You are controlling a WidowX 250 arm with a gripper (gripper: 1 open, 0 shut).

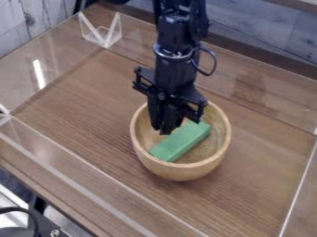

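A black gripper (173,118) hangs over the back-left part of a tan round bowl (198,167), its lower tips at or just above the rim. A green oblong block (180,143) lies tilted diagonally in the bowl, below and right of the tips. Whether the gripper is open or shut is hard to tell.
The wooden table (74,111) is mostly clear around the bowl. A clear plastic piece (100,28) sits at the back left near the table edge. Dark cabling shows at the bottom left corner.
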